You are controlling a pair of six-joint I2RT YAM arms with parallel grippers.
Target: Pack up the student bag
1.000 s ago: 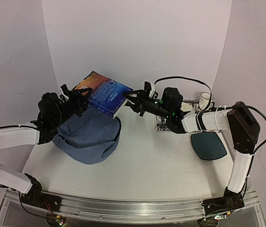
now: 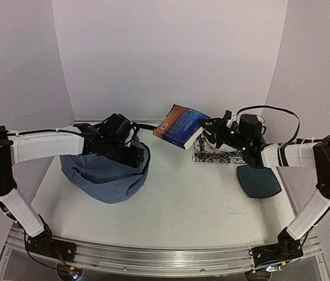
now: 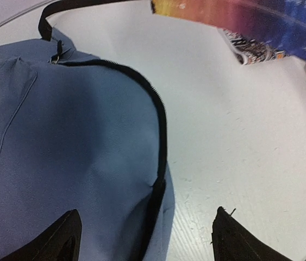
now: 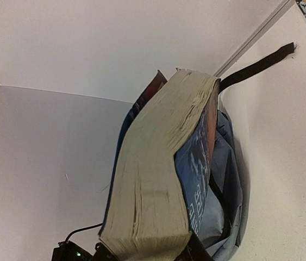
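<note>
A thick blue-orange book (image 2: 177, 126) is held in the air by my right gripper (image 2: 207, 129), shut on its end; the right wrist view shows its page block (image 4: 153, 163) filling the fingers. The soft blue-grey bag (image 2: 97, 181) lies on the left of the table, with a dark rim and strap. My left gripper hovers over the bag's right edge, its fingers apart, that dark rim (image 3: 161, 141) below and between them.
A patterned item (image 2: 208, 156), with a mug and other things partly hidden behind the right arm, lies at the back right. A dark mat (image 2: 258, 181) lies at the right. The middle front is clear.
The book has moved right with my right gripper, out of the left gripper's hold. My left gripper has swung right and down over the bag's right edge.
</note>
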